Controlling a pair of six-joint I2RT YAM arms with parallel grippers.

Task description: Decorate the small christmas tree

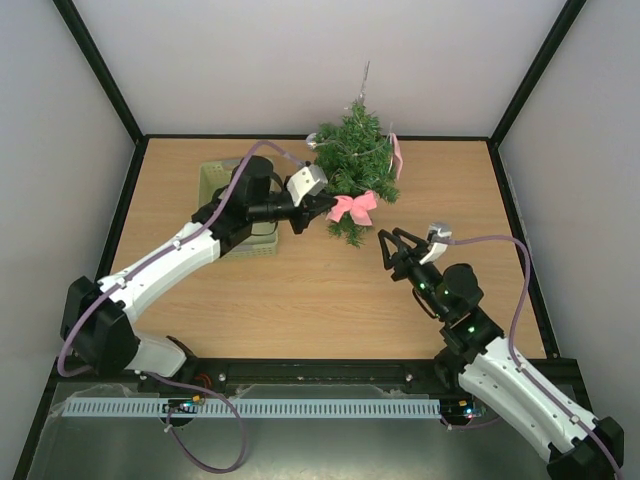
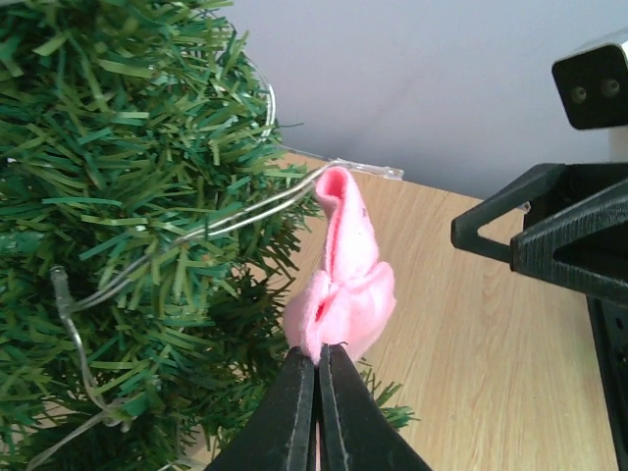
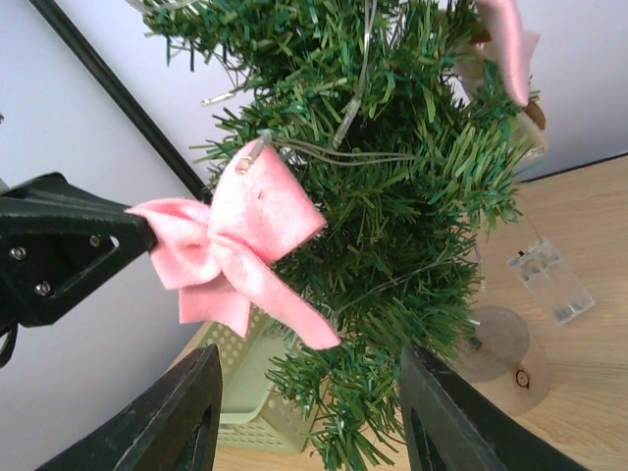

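Note:
The small green tree (image 1: 350,155) stands at the back centre, with pink bows and wire strands on it. My left gripper (image 1: 326,204) is shut on a pink bow (image 1: 354,207) at the tree's front; in the left wrist view the bow (image 2: 343,294) rises from the closed fingertips (image 2: 334,383), and in the right wrist view it (image 3: 255,226) lies against the branches. My right gripper (image 1: 390,240) stands open to the right front of the tree, nothing between its fingers. Another pink bow (image 3: 505,44) hangs on the tree's right side.
A green basket (image 1: 210,182) sits behind the left arm. A clear battery box (image 3: 549,280) lies on the table by the tree's base. The front middle of the table is bare.

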